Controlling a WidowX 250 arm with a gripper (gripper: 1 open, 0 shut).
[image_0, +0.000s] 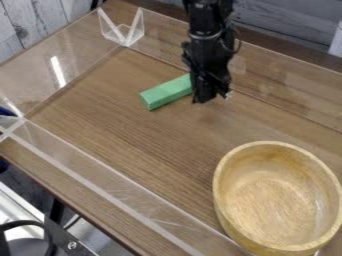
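Note:
The black robot arm reaches down from the top of the view, and its gripper is low over the wooden table. Just left of it lies a green rectangular block, angled from lower left to upper right, its right end partly behind the gripper. The gripper looks shut, with nothing clearly seen between its fingers; whether it touches the block I cannot tell.
A large round tan bowl fills the lower right. A clear plastic container sits at the upper left. Black cables lie at the lower left. The middle of the table is free.

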